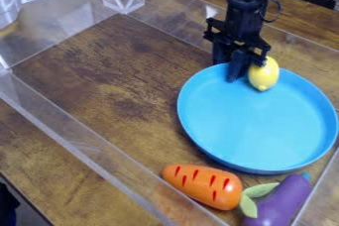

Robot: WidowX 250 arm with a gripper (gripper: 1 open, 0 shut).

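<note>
My black gripper (240,54) reaches down from the top of the view to the back edge of a blue plate (255,121). A yellow object (264,73) sits on the plate's back part, against the right side of the gripper. The fingers are dark and overlap, so I cannot tell whether they are open or holding anything.
An orange toy carrot (201,183) and a purple toy eggplant (277,203) lie in front of the plate. Clear plastic walls border the wooden surface (93,81), whose left part is bare.
</note>
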